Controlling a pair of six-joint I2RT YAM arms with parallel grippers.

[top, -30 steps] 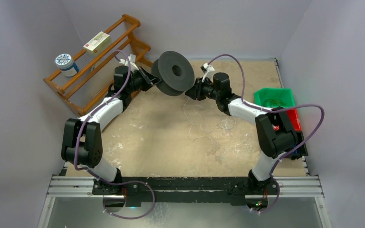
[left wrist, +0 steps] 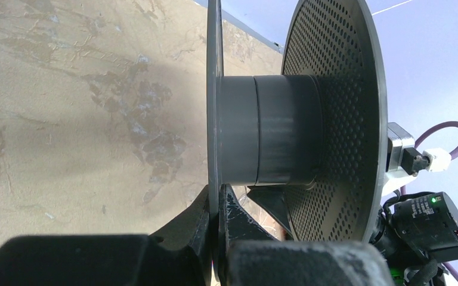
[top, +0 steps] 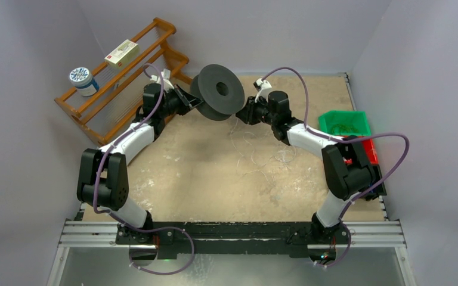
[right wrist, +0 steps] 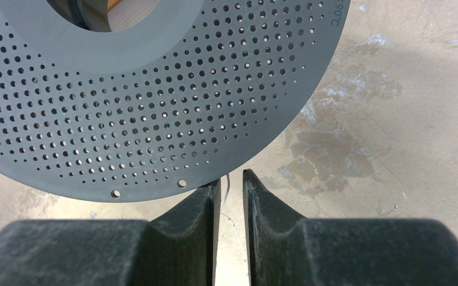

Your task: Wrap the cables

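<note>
A dark grey spool (top: 222,88) with perforated flanges is held up above the table, its core (left wrist: 271,131) bare in the left wrist view. My left gripper (top: 195,102) is shut on the rim of one flange (left wrist: 213,113). By the lower edge of the other flange (right wrist: 173,125) is my right gripper, its fingers a small way apart. A thin pale cable (right wrist: 227,189) shows in the gap between them; whether they touch it I cannot tell. That cable (top: 251,156) trails in loose loops over the table below.
At the back left a wooden rack (top: 83,113) carries a white box (top: 121,54) and a blue-white tub (top: 83,81). A green bin (top: 358,122) and a red bin (top: 370,150) stand on the right. The table's front left is clear.
My right gripper has shifted very slightly right and back at the spool's lower edge. The left arm and the spool have stayed in place.
</note>
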